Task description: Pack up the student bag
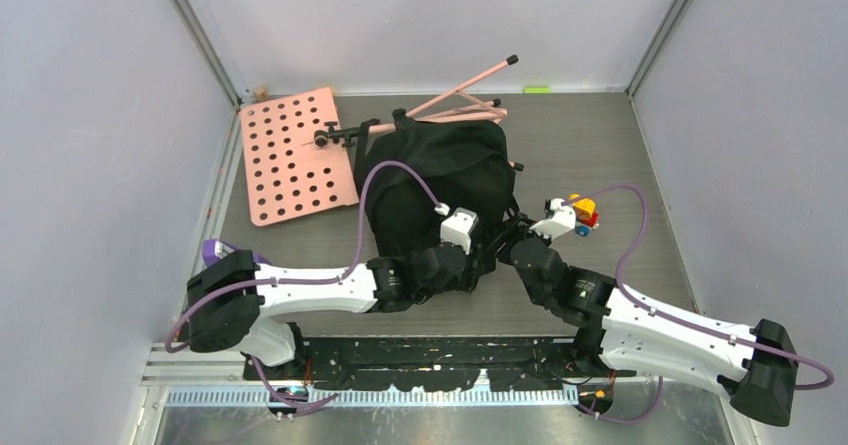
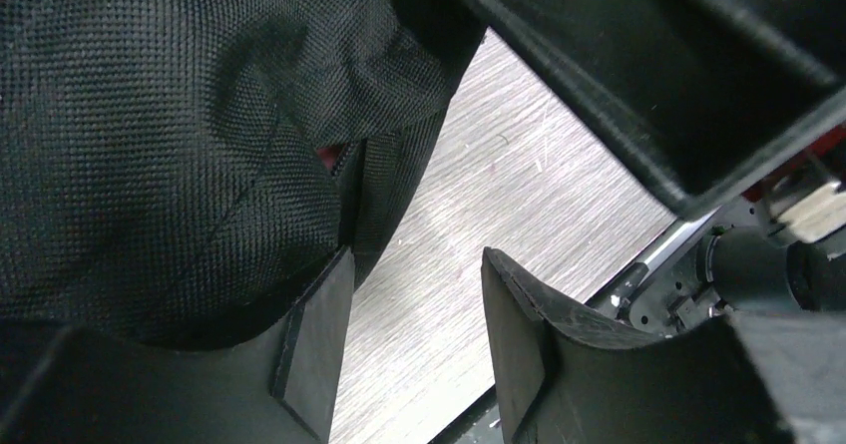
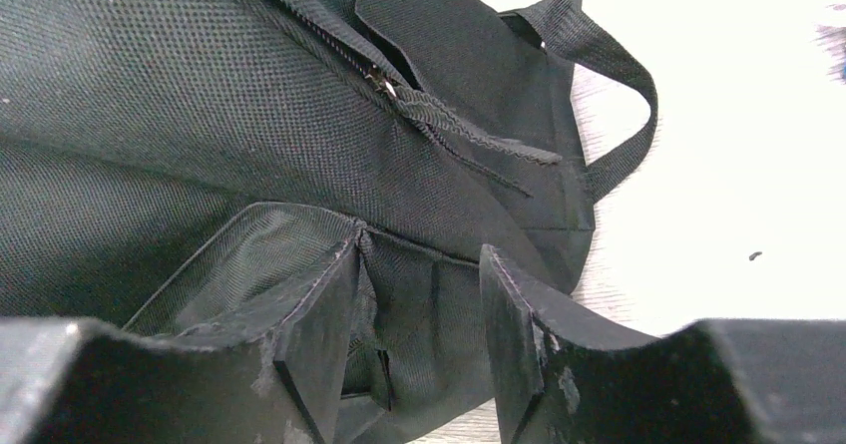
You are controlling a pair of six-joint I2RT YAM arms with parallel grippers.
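A black backpack (image 1: 430, 160) lies in the middle of the table. My left gripper is at the bag's near right part, fingers apart, with dark fabric (image 2: 170, 165) beside its left finger and bare table between the tips. My right gripper is at the bag's right side, fingers apart over a fabric panel with a seam; a zipper with its pull (image 3: 389, 85) and a loose strap (image 3: 619, 75) show beyond. Whether fabric lies between the right fingertips or only beneath them I cannot tell.
A pink perforated board (image 1: 295, 155) lies at the back left, pink folding legs (image 1: 460, 95) behind the bag, a purple object (image 1: 215, 253) at the left, a colourful toy (image 1: 585, 210) at the right. Bare table shows at the back right.
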